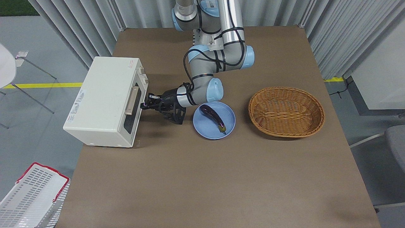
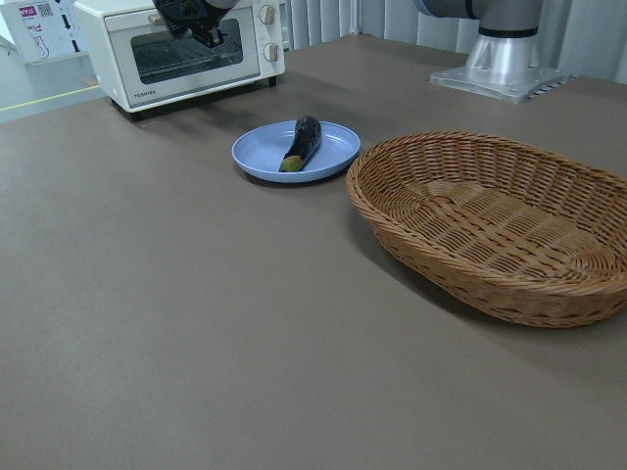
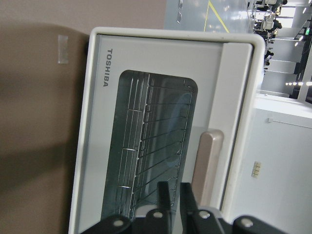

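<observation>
My black gripper faces the closed glass door of a white Toshiba toaster oven (image 1: 101,100); in the wrist view its two fingers stand a little apart at the bottom, slightly left of and below the beige door handle (image 3: 207,165), with nothing seen held. Through the glass a wire rack (image 3: 161,131) shows. In the front view the gripper (image 1: 146,104) is beside the oven's front. An eggplant (image 1: 213,117) lies on a blue plate (image 1: 205,129) right of the gripper.
An empty wicker basket (image 1: 286,112) sits right of the plate on the brown table (image 1: 224,182). The front half of the table is clear. The oven stands at the table's left edge.
</observation>
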